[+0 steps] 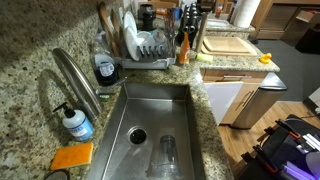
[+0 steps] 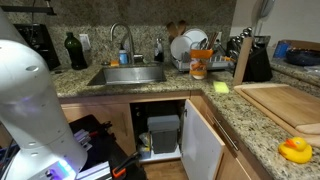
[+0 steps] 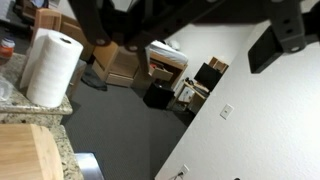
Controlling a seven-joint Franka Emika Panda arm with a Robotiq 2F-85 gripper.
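Observation:
Two dark, blurred fingers of my gripper stand wide apart at the top of the wrist view, with nothing between them. It is open and pointing out over the grey floor, clear of the counter. A clear plastic container is in the grey sink. In exterior view 2, the white cabinet door under the counter hangs open, with a grey bin in the cabinet. My white arm fills the left foreground there; the gripper cannot be made out.
Beside the sink stand a soap bottle and an orange sponge. Behind it is a dish rack. A cutting board and a yellow rubber duck occupy the right counter. A paper towel roll stands left in the wrist view.

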